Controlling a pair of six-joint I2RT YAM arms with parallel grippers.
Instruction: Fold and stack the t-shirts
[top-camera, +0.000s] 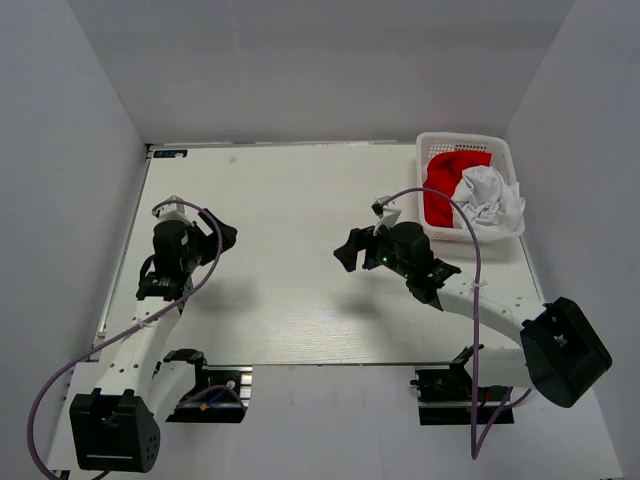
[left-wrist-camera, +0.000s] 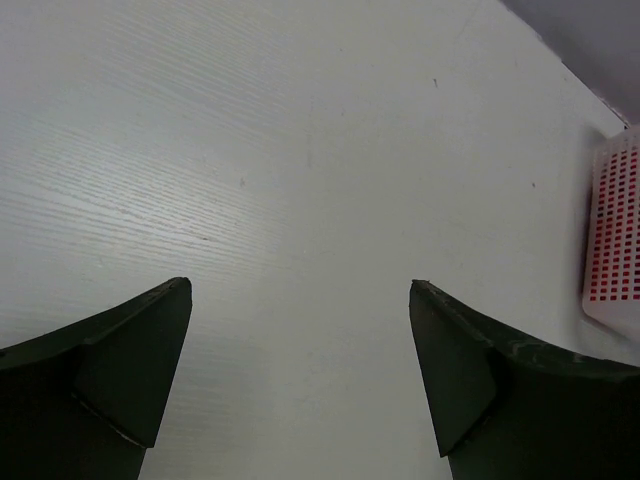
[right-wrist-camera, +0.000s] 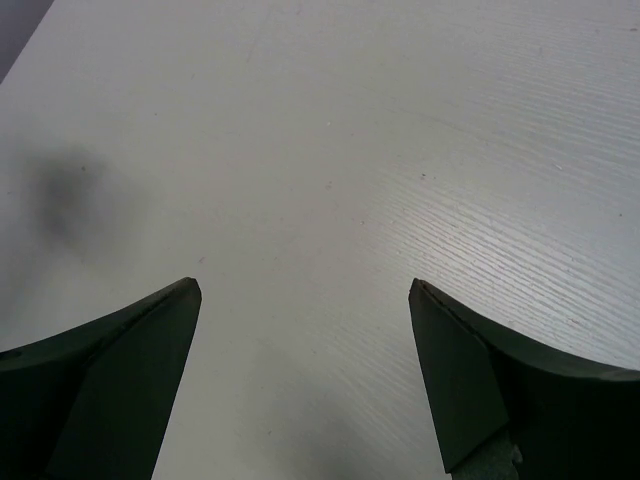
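Note:
Red cloth (top-camera: 437, 205) and white cloth (top-camera: 486, 197) lie crumpled together in a white basket (top-camera: 432, 143) at the table's back right. Whether these are whole shirts, and how many, cannot be told from the heap. Over the left part of the table my left gripper (top-camera: 222, 236) hangs open. The left wrist view has only bare table between its fingers. My right gripper (top-camera: 357, 250) is also open, above the middle of the table, left of and nearer than the basket. Nothing lies between its fingers in the right wrist view.
The white table (top-camera: 290, 300) is bare across its middle and front. Grey walls close in at the back and both sides. Purple cables (top-camera: 477, 330) loop along both arms, one passing in front of the basket.

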